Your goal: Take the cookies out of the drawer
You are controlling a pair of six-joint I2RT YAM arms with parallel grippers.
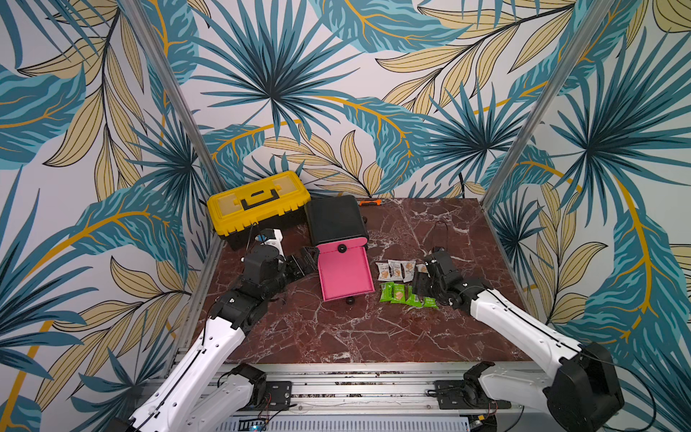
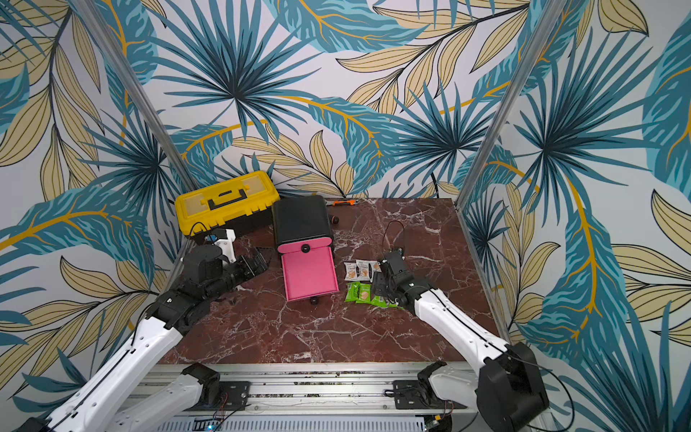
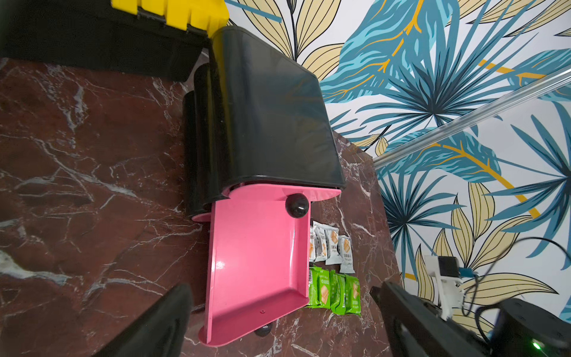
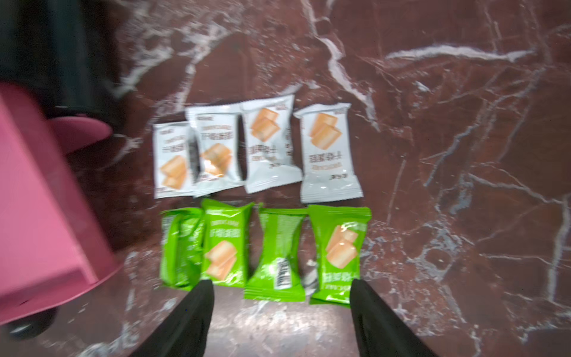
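Note:
The pink drawer point(image 1: 345, 275) is pulled out of the black cabinet point(image 1: 336, 218), and its visible floor is bare. On the table to its right lie several white cookie packs point(image 4: 267, 142) in a row, with several green cookie packs point(image 4: 226, 244) in a second row nearer the front. My right gripper stands open above the green row, its fingers apart and nothing between them. Left of the drawer, my left gripper is open and clear of it, the drawer showing between its spread fingers.
A yellow-lidded toolbox point(image 1: 259, 203) stands at the back left, beside the cabinet. An orange-handled tool point(image 1: 370, 203) lies at the table's back edge. The table's front point(image 1: 403, 334) and back right are free.

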